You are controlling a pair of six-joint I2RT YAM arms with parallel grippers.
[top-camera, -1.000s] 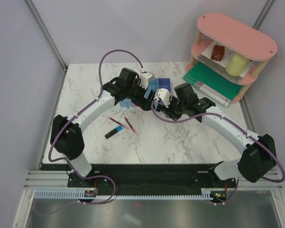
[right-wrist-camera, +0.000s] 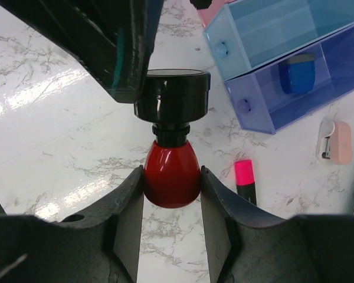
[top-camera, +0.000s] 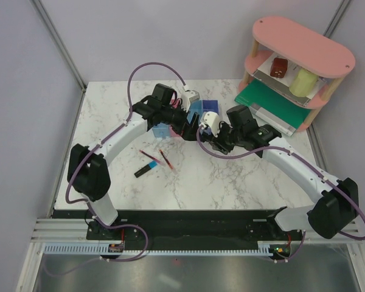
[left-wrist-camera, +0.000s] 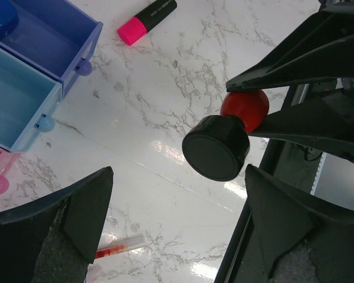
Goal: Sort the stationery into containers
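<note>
A stamp-like item with a round red handle [right-wrist-camera: 171,177] and a black base [right-wrist-camera: 172,97] is pinched at its red end by my right gripper, which is shut on it. My left gripper is open, and the black base [left-wrist-camera: 216,148] appears in front of it, toward its right finger [left-wrist-camera: 283,215]. One dark left finger overlaps the base in the right wrist view; contact cannot be told. Behind the grippers stand pink [left-wrist-camera: 1,165], light-blue [left-wrist-camera: 44,109] and dark-blue [left-wrist-camera: 85,50] containers. A blue item [right-wrist-camera: 297,73] lies inside the dark-blue one.
On the marble table lie a blue-capped black marker [top-camera: 146,169], two slim red pens, and a pink-capped black marker [right-wrist-camera: 245,180]. A small pink item [right-wrist-camera: 340,143] rests beside the dark-blue container. A shelf [top-camera: 304,39] occupies the back right. The front table is clear.
The left gripper has come slightly to the right, close to the right gripper. The right arm has shifted only a little; its hold looks the same.
</note>
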